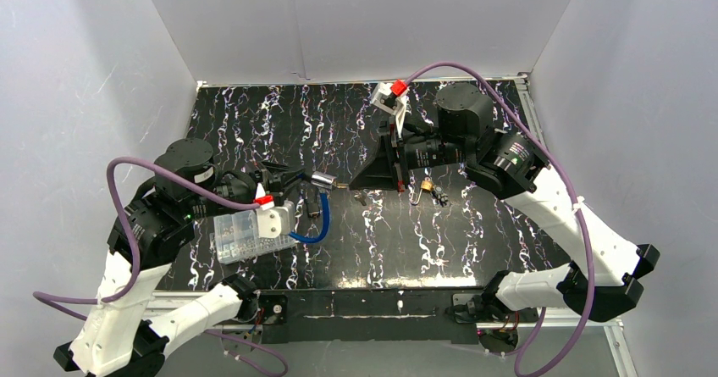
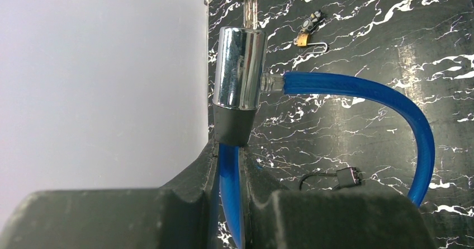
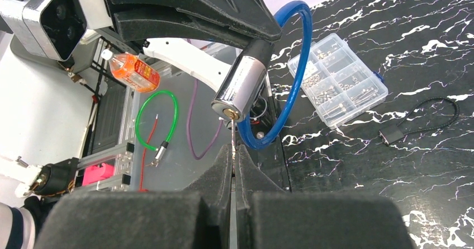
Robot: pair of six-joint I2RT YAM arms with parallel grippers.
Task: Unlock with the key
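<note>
A chrome cylinder lock (image 2: 240,67) with a blue cable (image 2: 358,85) looped out of its side is held off the table. My left gripper is shut on the lock's cable end, just behind its dark collar. Across from it, my right gripper is shut on a thin key (image 3: 233,137), whose bow is hidden between the fingers. The key lines up with the brass keyhole in the lock's end face, and its tip meets the face there. How deep it sits inside cannot be made out. In the top view, the key (image 1: 342,185) bridges the short gap between lock and right gripper.
A clear compartment box (image 3: 341,81) of small metal parts lies on the black marbled table, with a black cable lock (image 3: 391,134) near it. A brass padlock (image 1: 426,186) lies below the right arm. The table's front middle is clear.
</note>
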